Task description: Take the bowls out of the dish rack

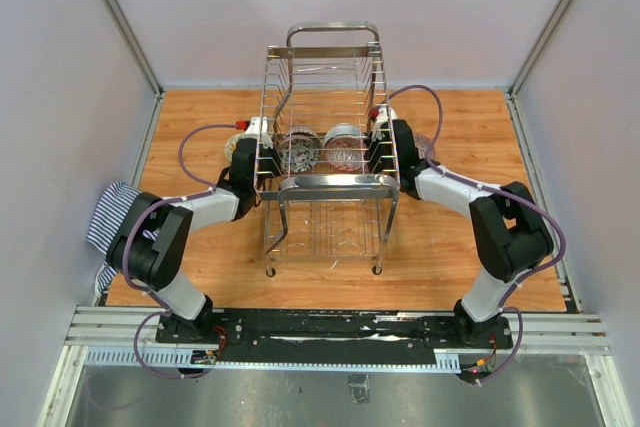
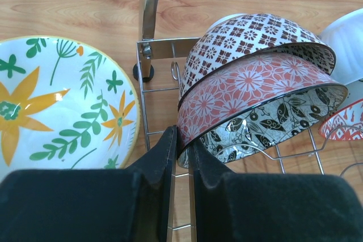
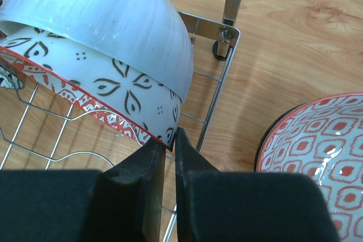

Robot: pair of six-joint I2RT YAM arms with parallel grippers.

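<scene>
The metal dish rack stands mid-table with bowls inside. My left gripper is shut on the rim of a pink floral bowl, which leans against a brown-patterned bowl. My right gripper is shut on the red rim of a white leaf-patterned bowl, with a pale blue bowl over it. Both held bowls rest among the rack's wires.
A yellow-flower bowl lies outside the rack on the left, a red-patterned bowl on the right. A striped cloth lies at the left edge.
</scene>
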